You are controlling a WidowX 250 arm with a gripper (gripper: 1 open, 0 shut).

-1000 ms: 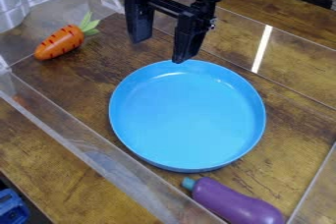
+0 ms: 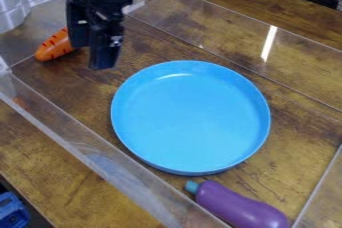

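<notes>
My gripper [image 2: 94,42] is at the upper left, open, its dark fingers blurred over the right part of an orange toy carrot [image 2: 54,46], which is partly hidden behind it. A blue plate [image 2: 190,114] lies empty on the wooden table in the middle. A purple toy eggplant [image 2: 238,204] lies at the bottom right, below the plate.
Clear plastic walls [image 2: 120,170] edge the lower left and right of the work area. A blue object [image 2: 8,212] sits outside at the bottom left. The table [image 2: 267,32] at the upper right is clear.
My gripper has moved left from above the back of the plate to the carrot. The plate and eggplant have not moved.
</notes>
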